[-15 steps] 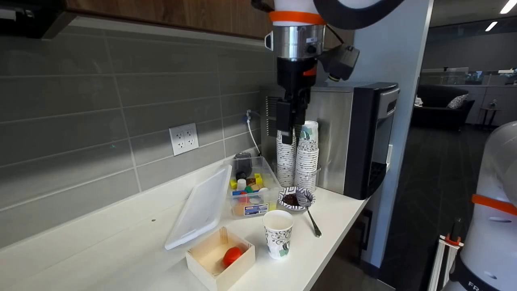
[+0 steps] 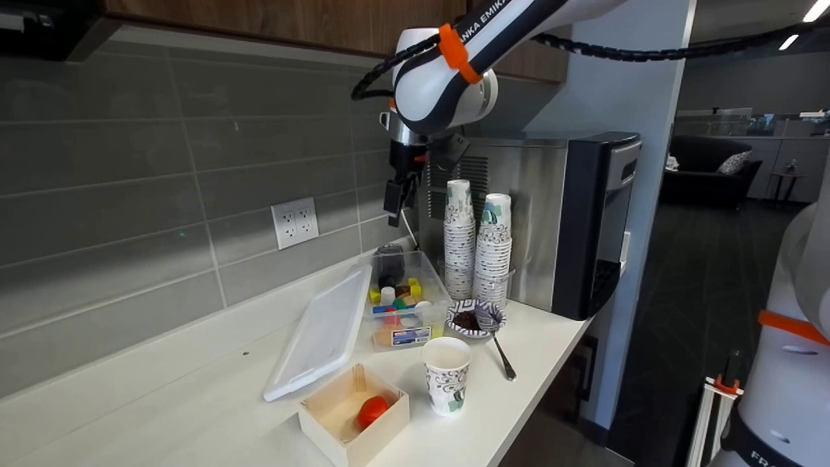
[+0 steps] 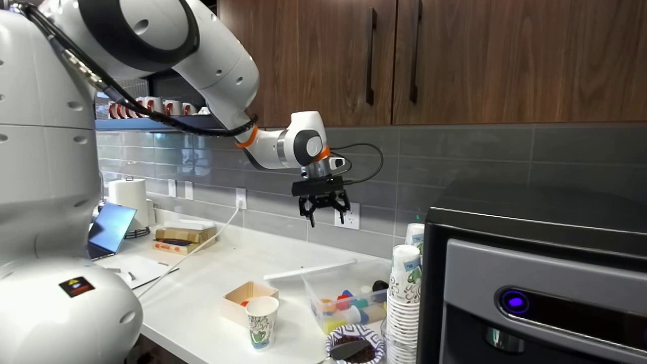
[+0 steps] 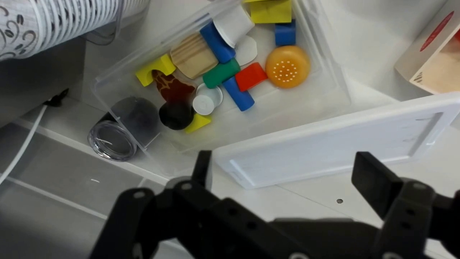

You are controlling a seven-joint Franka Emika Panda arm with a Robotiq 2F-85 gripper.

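Observation:
High over the counter, near the tiled wall, my gripper stands open with its two black fingers wide apart and nothing between them. Below it in the wrist view lies a clear plastic bin (image 4: 276, 114) of toy pieces: a round orange bun (image 4: 287, 67), a red block (image 4: 251, 77), a green cylinder (image 4: 221, 72), blue and yellow pieces and a dark round one (image 4: 176, 115). The bin's white lid (image 4: 340, 138) leans beside it. A light wooden box (image 2: 327, 436) with a red ball (image 2: 373, 410) inside sits towards the counter's front left.
A paper cup (image 2: 447, 375) stands beside the wooden box. Behind it are a patterned bowl (image 3: 340, 333) with dark contents and a spoon (image 2: 504, 357). Tall cup stacks (image 2: 491, 257) rise by the steel machine (image 2: 537, 226). The counter's left part is otherwise clear.
My arm has moved back, away from the first exterior camera, towards the tiled wall, and the gripper looks smaller there. The objects on the counter have not moved.

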